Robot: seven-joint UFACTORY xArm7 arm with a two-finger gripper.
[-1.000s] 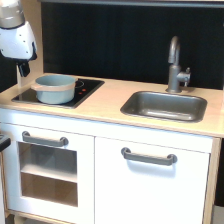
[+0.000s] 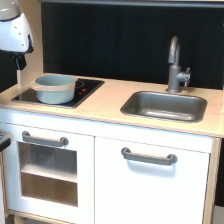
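A grey-blue pot [image 2: 55, 88] stands upright on the black stovetop [image 2: 93, 87] at the left of the toy kitchen's counter. At the upper left, the white robot arm [image 2: 13, 32] enters from the edge of the view. Its dark gripper [image 2: 20, 62] points down, to the left of the pot and above its rim. It looks apart from the pot. The fingers are too small and dark to show whether they are open or shut. I see nothing held below them.
To the right, a metal sink [image 2: 165, 104] with a grey faucet [image 2: 175, 70] is set in the wooden counter [image 2: 108, 103]. Bare counter lies between stove and sink. Below are a glass oven door [image 2: 48, 175] and a white cabinet door [image 2: 150, 190].
The arm and gripper have shifted a little left and up, away from the pot. The pot stays on the stove in about the same place.
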